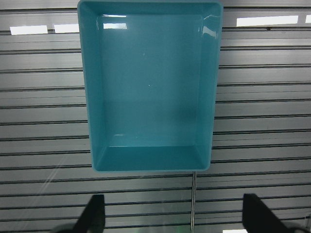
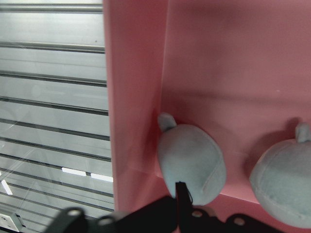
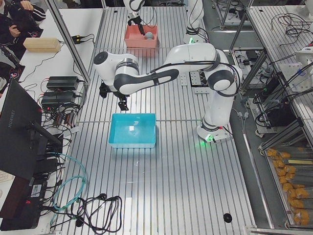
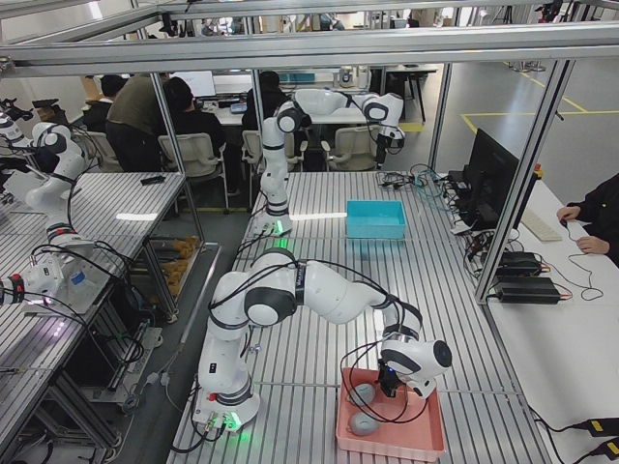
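An empty cyan bin [image 3: 132, 142] lies on the slatted metal table; my left gripper hangs over its near side, fingers wide apart with nothing between them. At the other end a pink bin [image 4: 430, 425] holds two pale grey plush balls [image 2: 189, 160] [image 2: 284, 184], each with a small nub. My right gripper is down in that bin at the top of the ball beside the wall; its dark fingers are close together, and I cannot tell whether anything is between them.
A monitor [image 3: 17, 147], black power units and loose cables [image 3: 98, 215] line one side. Aluminium frame posts [image 4: 542, 126] stand at the table's edges. The table between the bins is clear, but black cables lie on it beyond the cyan bin.
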